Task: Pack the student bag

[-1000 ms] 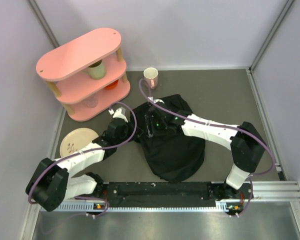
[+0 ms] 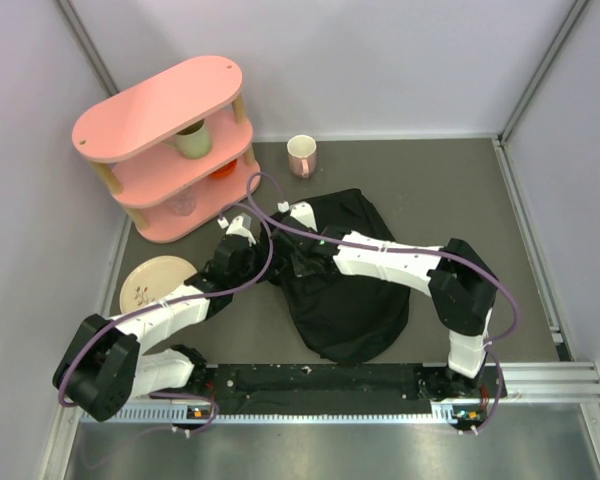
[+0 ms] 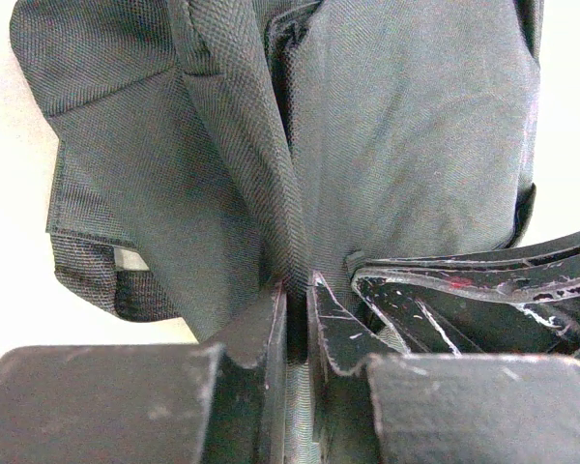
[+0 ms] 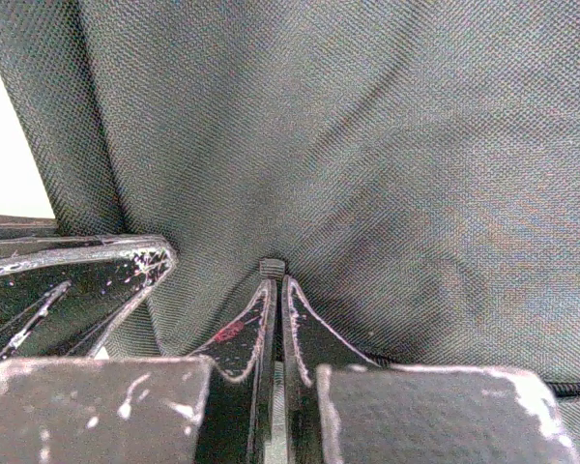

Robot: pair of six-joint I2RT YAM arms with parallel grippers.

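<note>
The black student bag [image 2: 352, 318] lies flat across the middle of the table. A folded edge [image 3: 256, 164] of its fabric runs between the fingers of my left gripper, which is shut on it at the bag's left side. My right gripper is shut close by, low over the cloth. Right at its tips shows a small ribbed grey tab [image 4: 273, 267]; whether it is pinched I cannot tell. From the left wrist view, a right gripper finger [image 3: 483, 290] appears just beside the left fingertips. The arms partly hide the grippers from above.
A pink shelf [image 2: 170, 100] at the back left bears a green cup [image 2: 193, 142] and an orange item [image 2: 223, 171]. Behind the bag stands a pink mug [image 2: 302, 155]. A cream plate [image 2: 158, 280] lies by the left arm. Table space on the right is clear.
My right arm has shifted left across the bag, bringing its gripper close to the left one. The left arm and the bag have hardly moved.
</note>
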